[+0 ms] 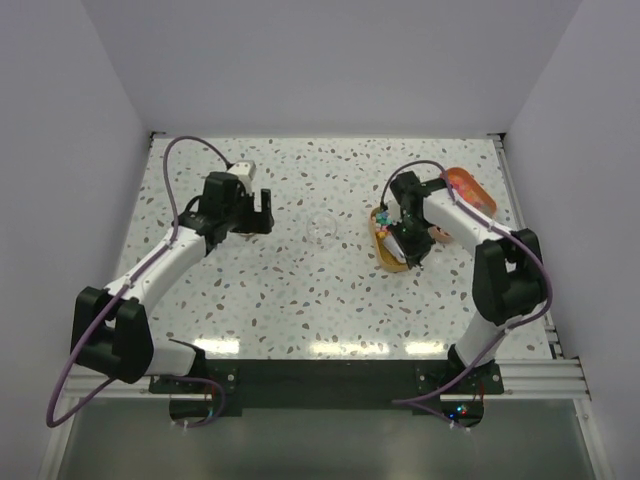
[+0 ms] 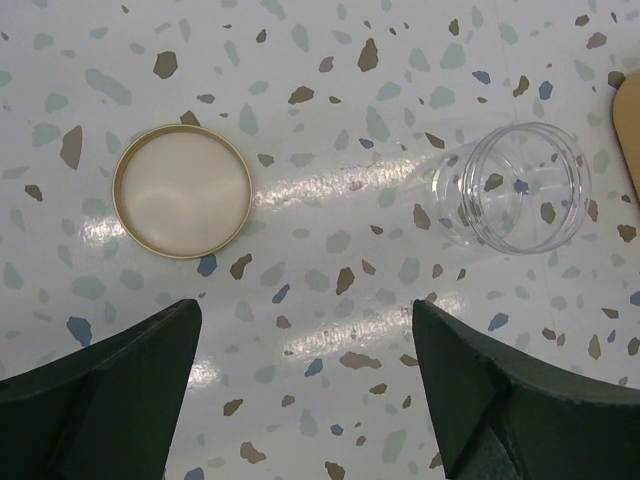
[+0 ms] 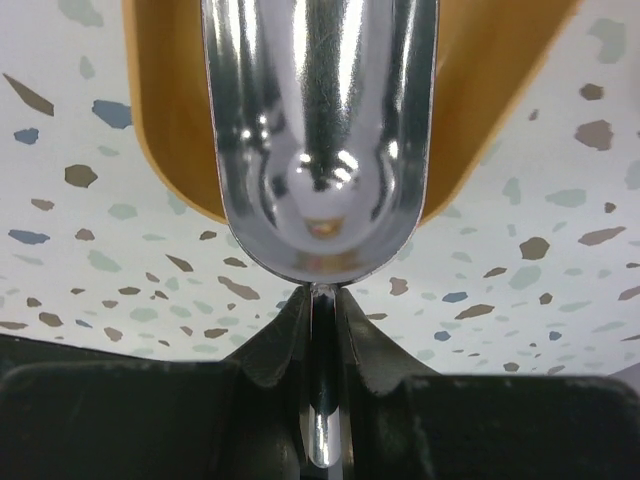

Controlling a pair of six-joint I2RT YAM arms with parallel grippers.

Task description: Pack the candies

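Note:
A silver metal scoop (image 3: 325, 130) lies over a tan box (image 1: 381, 255), its handle held between the black fingers of my right gripper. Colourful candies (image 1: 381, 222) sit at the far end of that box, partly covered by the arm. My left gripper stands open above the table, empty between its fingers. Ahead of it in the left wrist view are a round gold-rimmed lid (image 2: 183, 192) on the left and a clear jar (image 2: 525, 188) on the right. From above, the jar (image 1: 321, 228) stands between the two arms and looks empty.
An orange container (image 1: 470, 188) stands behind the right arm, with more wrapped items near it, partly hidden. Bare speckled table (image 1: 290, 300) stretches across the front and middle. In the left wrist view, a tan box edge (image 2: 629, 120) shows at the right.

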